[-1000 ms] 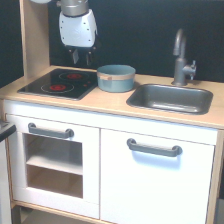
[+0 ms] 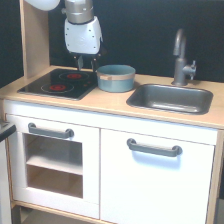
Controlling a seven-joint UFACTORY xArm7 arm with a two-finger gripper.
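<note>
A blue-grey pot [image 2: 117, 79] rests on the wooden counter, just right of the black stovetop [image 2: 60, 83]. My white gripper [image 2: 86, 63] points downward above the right part of the stovetop, up and to the left of the pot. Its dark fingers blend into the dark back wall, so the width between them is hard to make out. Nothing is visibly carried by it. Its tips hang close to the pot's left side in the picture; whether they touch the pot is unclear.
A metal sink [image 2: 171, 97] with a grey faucet [image 2: 180, 58] lies to the right. Below the counter are a glass-fronted oven door [image 2: 55, 168] and a plain white cabinet door [image 2: 154, 178], both with grey handles. A wooden post [image 2: 36, 38] stands at the left.
My gripper has come down and shifted slightly right, nearer the pot. The pot and the doors appear unmoved.
</note>
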